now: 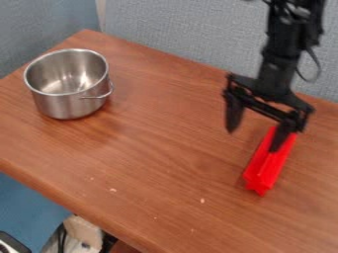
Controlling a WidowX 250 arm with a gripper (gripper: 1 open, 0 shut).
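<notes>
My black gripper is open, its right finger over the upper end of a red bar-like object that lies lengthwise on the right part of the wooden table. The gripper is blurred, and whether it touches the red object I cannot tell. A steel pot with a wire handle stands at the table's left.
The wooden table is clear between the pot and the red object. Grey-blue padded walls border it at the back and left; its front-left edge drops to a blue surface.
</notes>
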